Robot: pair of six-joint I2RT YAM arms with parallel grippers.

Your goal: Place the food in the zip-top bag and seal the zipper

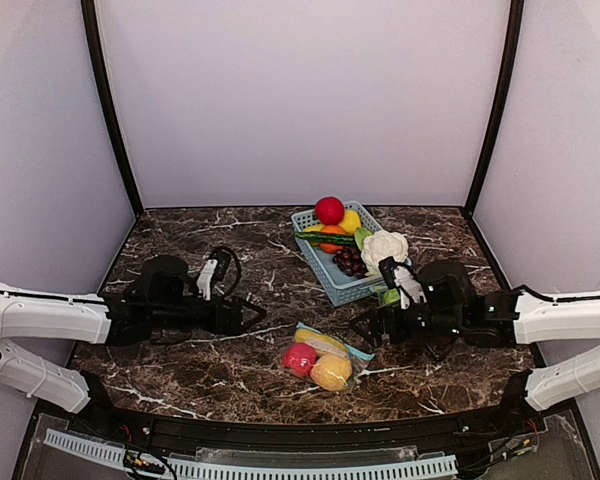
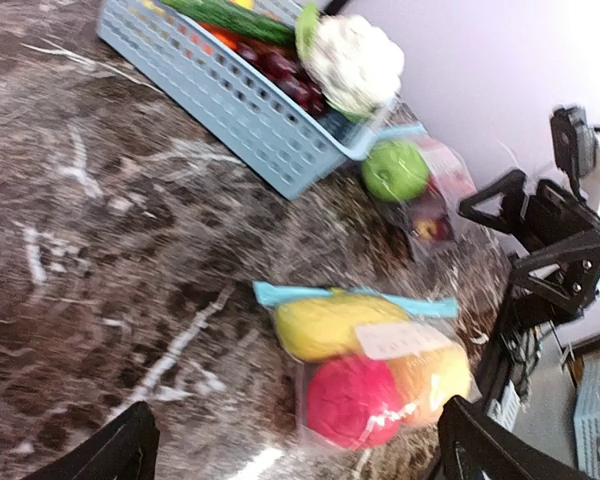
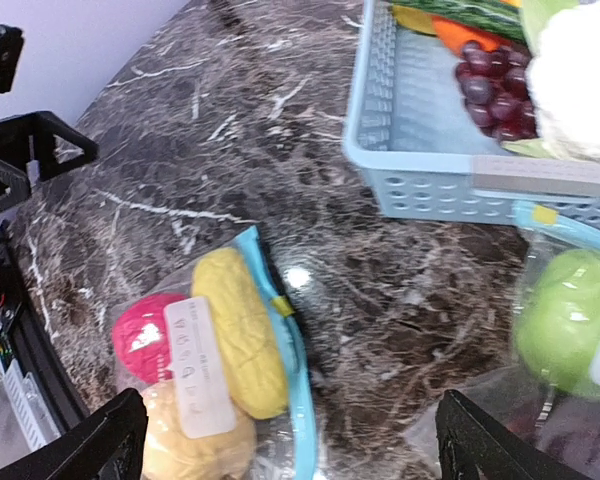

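Observation:
A clear zip bag with a blue top strip (image 2: 360, 300) lies at the front middle, holding a yellow item (image 3: 240, 330), a red item (image 1: 299, 359) and a tan round item (image 1: 332, 374). Whether its zipper is sealed I cannot tell. My left gripper (image 1: 238, 315) is open, left of and above the bag, nothing between its fingers. My right gripper (image 1: 370, 325) stands open at the bag's right, also empty. A second bag (image 3: 540, 400) with a green item (image 3: 580, 310) lies to the right, mostly hidden behind my right arm in the top view.
A light blue basket (image 1: 340, 290) of fruit and vegetables, including a cauliflower (image 1: 384, 250), stands behind the bags. The left half of the table (image 1: 190, 240) is mostly clear.

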